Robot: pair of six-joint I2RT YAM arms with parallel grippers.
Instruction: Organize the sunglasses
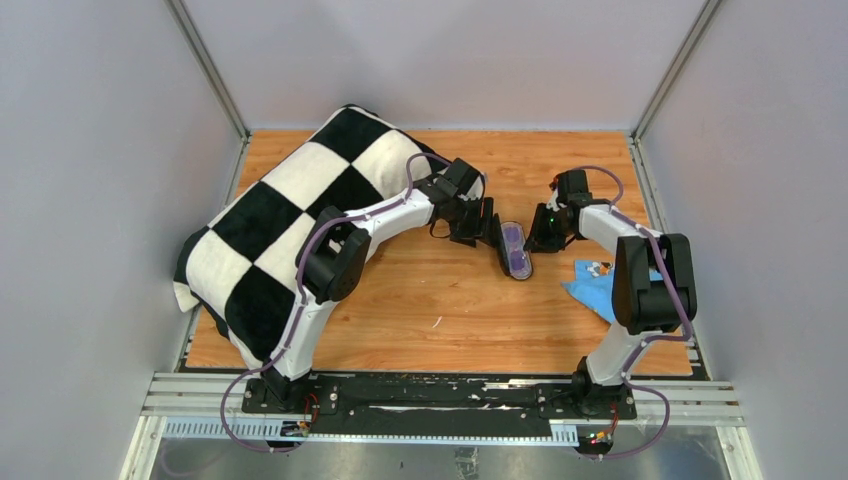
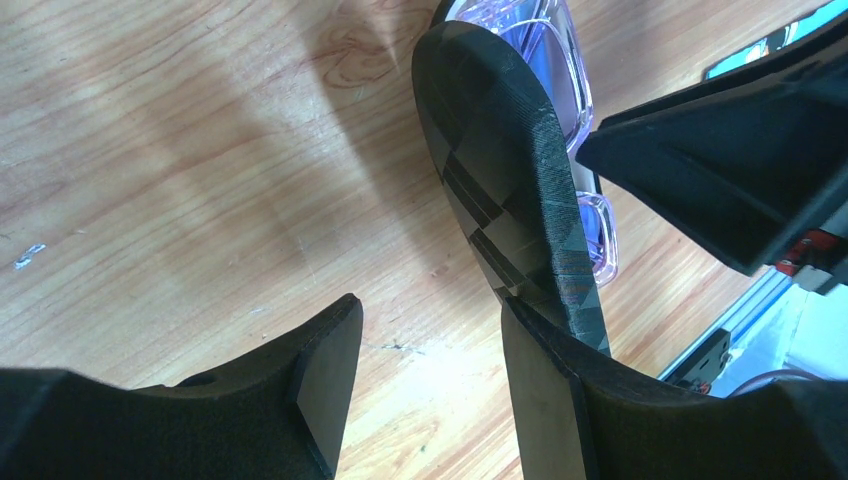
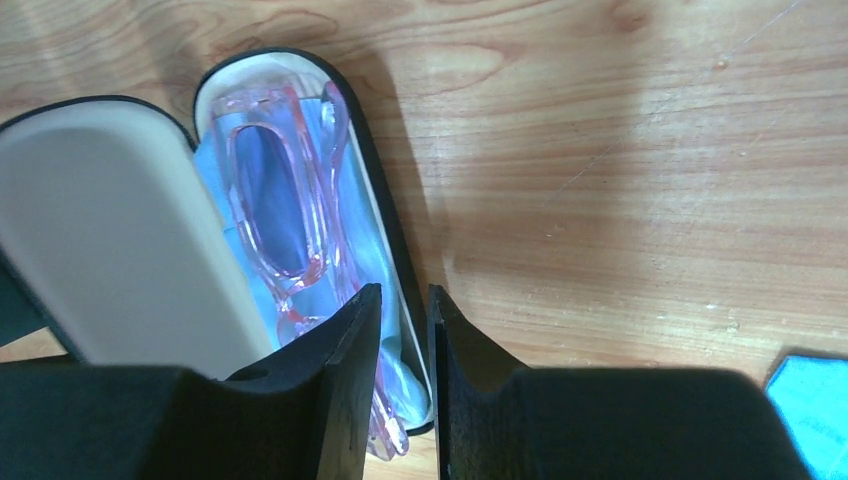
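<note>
An open glasses case point(image 1: 505, 262) lies on the wooden table, its checked dark lid point(image 2: 470, 150) standing up on the left side. Clear pinkish sunglasses point(image 3: 310, 230) rest inside on a blue cloth point(image 3: 370, 260). My left gripper is open at the lid, its right finger against or just beside it. My right gripper hangs over the case's right rim with a narrow gap between its fingers and nothing clearly held.
A checkered cushion or blanket point(image 1: 275, 230) fills the left of the table. A light-blue cloth point(image 1: 590, 290) lies at the right. The front middle is clear.
</note>
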